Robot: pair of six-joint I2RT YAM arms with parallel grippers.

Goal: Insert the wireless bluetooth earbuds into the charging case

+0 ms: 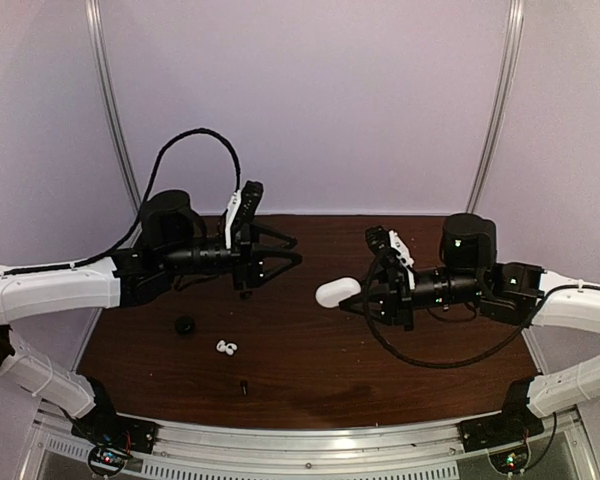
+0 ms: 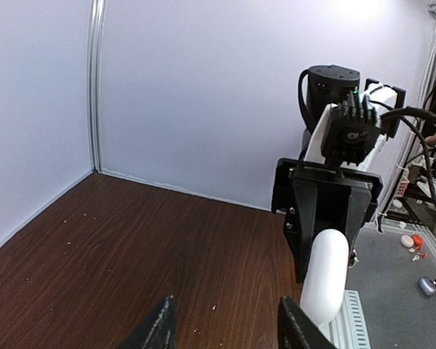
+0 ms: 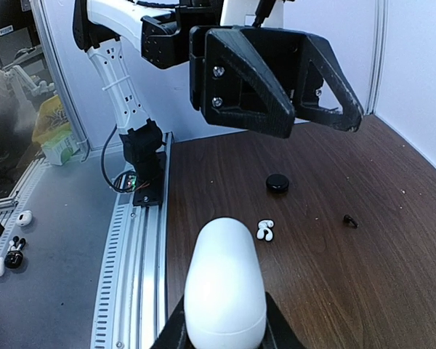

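The white charging case point(image 1: 337, 292) is held in my right gripper point(image 1: 357, 298), shut on it; in the right wrist view the case point(image 3: 225, 283) fills the lower middle. My left gripper point(image 1: 290, 256) stands open to the left of and above the case, apart from it, its fingers empty; its fingertips show at the bottom of the left wrist view, with the case point(image 2: 325, 276) to their right. The two white earbuds point(image 1: 226, 347) lie together on the wooden table point(image 1: 310, 380), below and left of the left gripper.
A round black puck point(image 1: 185, 325) lies left of the earbuds, and a small dark piece point(image 1: 244, 387) lies in front of them. The table's middle front is clear. Walls enclose the back and sides.
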